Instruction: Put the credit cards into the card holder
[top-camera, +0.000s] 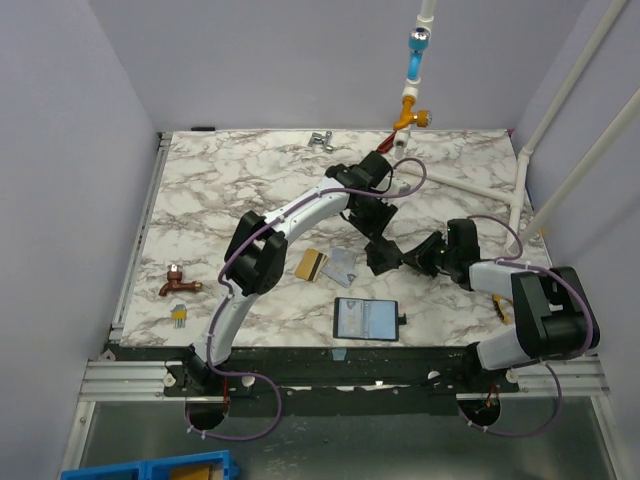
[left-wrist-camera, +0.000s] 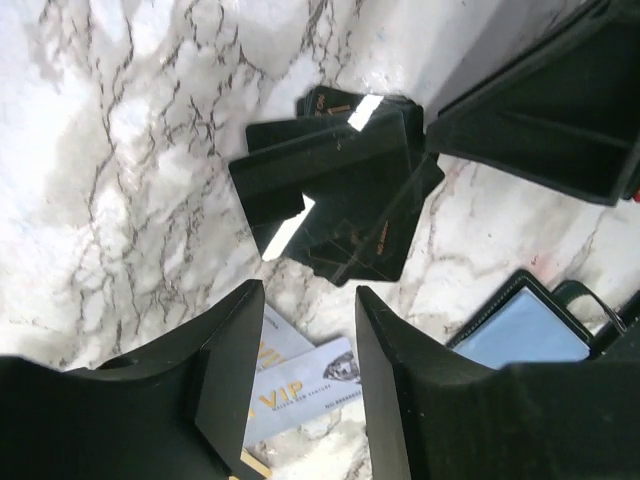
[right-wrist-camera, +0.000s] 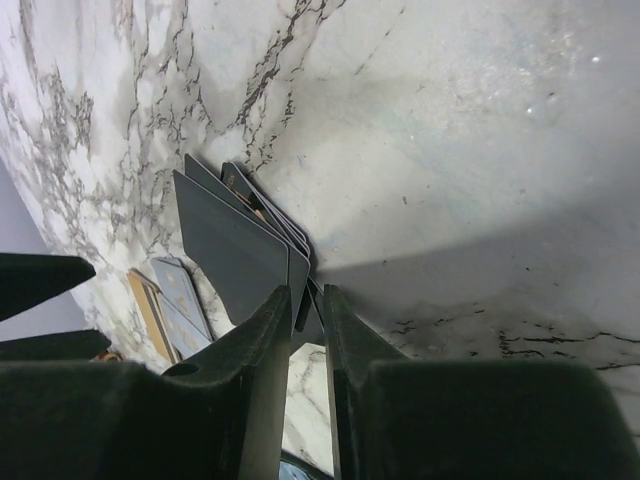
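Note:
Dark cards lie in an uneven stack on the marble table, also seen as black cards in the right wrist view. My left gripper hangs over them with its fingers apart and nothing between them. Beside the stack, my right gripper is low at the table; in the right wrist view its fingertips are close together at the cards' edge, and whether it holds one is unclear. Silver VIP cards and gold cards lie left of the stack. The open card holder lies nearer the front.
White pipes and an orange valve stand at the back and right. A brass tap lies at the left. The table's back left is clear.

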